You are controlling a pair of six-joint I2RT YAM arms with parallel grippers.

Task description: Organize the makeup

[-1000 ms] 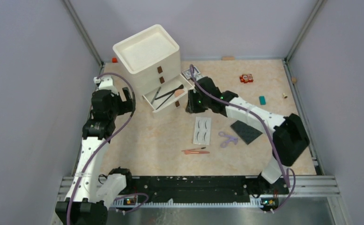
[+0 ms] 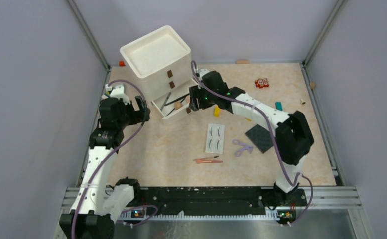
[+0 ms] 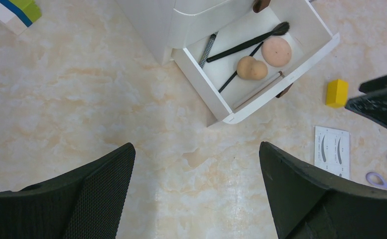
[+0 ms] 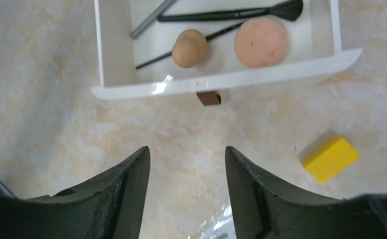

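A white drawer cabinet (image 2: 154, 55) has its bottom drawer (image 3: 201, 84) pulled out, holding brushes (image 3: 241, 46), a peanut-shaped tan sponge (image 3: 251, 67) and a round pink puff (image 4: 260, 42). My right gripper is open and empty just in front of that drawer. My left gripper stands open, left of the drawer. On the table lie a lash sheet (image 2: 214, 138), a lilac curler or scissors (image 2: 242, 147) and peach-handled tools (image 2: 208, 162).
A yellow block (image 4: 330, 159), dark square palette (image 2: 258, 137), red item (image 2: 262, 82), teal item (image 2: 279, 106) and small gold item (image 2: 303, 101) lie on the right. The front-left table is clear.
My right gripper has moved in toward the drawer, toward the back and slightly left. The tan sponge now shows in the drawer. The left arm shifted slightly right earlier.
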